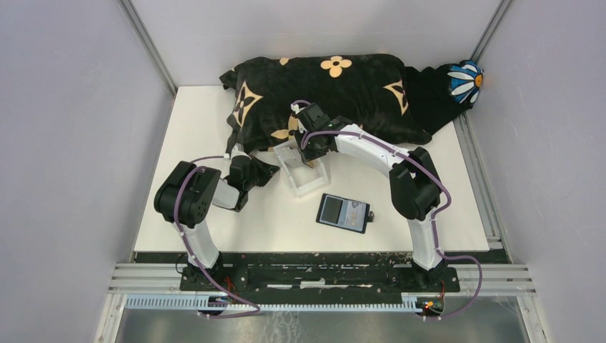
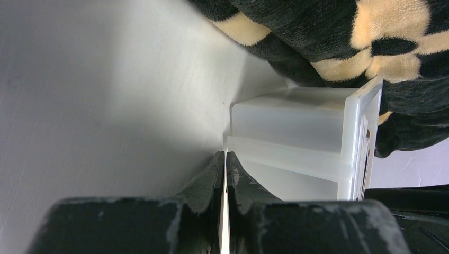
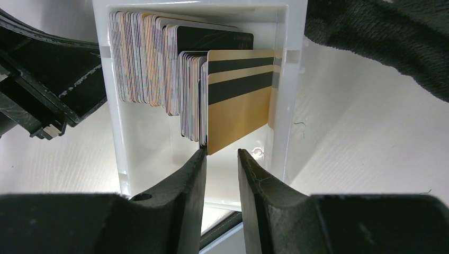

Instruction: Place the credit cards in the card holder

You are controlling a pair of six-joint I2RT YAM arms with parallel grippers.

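A white open box (image 1: 310, 187) holds a row of upright credit cards (image 3: 143, 58) along one side, seen best in the right wrist view. At the end of the row stands a gold card (image 3: 238, 108) with dark stripes, leaning out from the rest. My right gripper is over the box, fingers apart, its left fingertip close to the gold card's lower corner; whether they touch is unclear. Outside the box's left wall, my left gripper is shut, with no card visible in it. A black-edged flat holder (image 1: 344, 213) lies at the front right of the box.
A dark patterned blanket (image 1: 314, 86) lies bunched behind the box, and a black cloth with a blue flower (image 1: 464, 82) is at the back right. White table (image 1: 250, 229) is bare at front left and to the right.
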